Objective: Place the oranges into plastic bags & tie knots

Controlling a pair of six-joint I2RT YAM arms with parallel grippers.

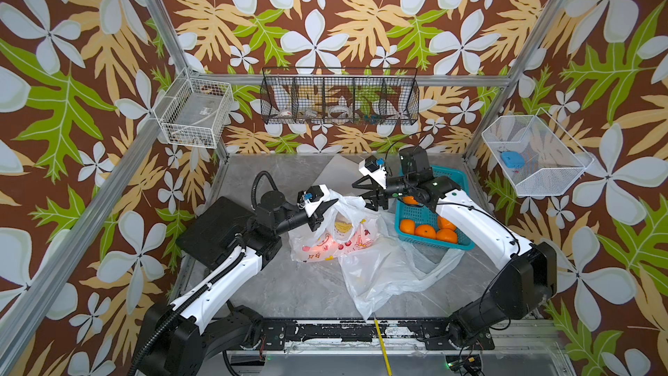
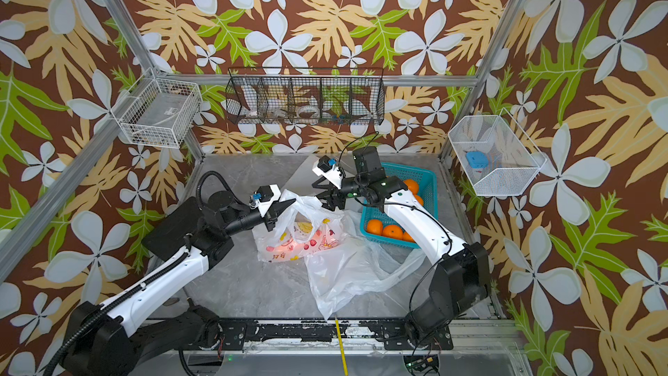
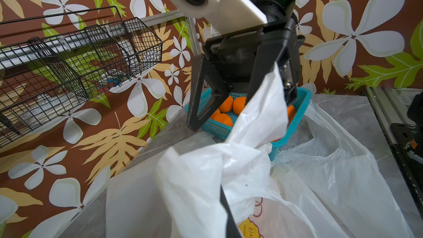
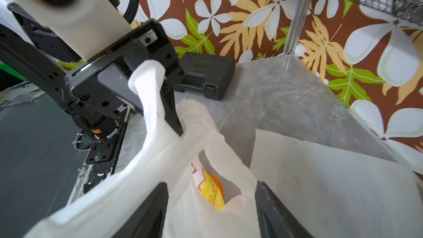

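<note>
A white plastic bag with pink printing stands mid-table, yellow and orange contents showing through its opening. My left gripper is shut on its top, the twisted white plastic rising in a loose tail in the left wrist view. My right gripper is open just right of that tail and above the bag, its fingers apart. A flattened plastic bag lies in front. Oranges sit in a teal basket at the right, partly hidden by the right arm.
A black case lies at the left, and a pale sheet at the back. Wire baskets hang on the walls. Bare table shows at the back left.
</note>
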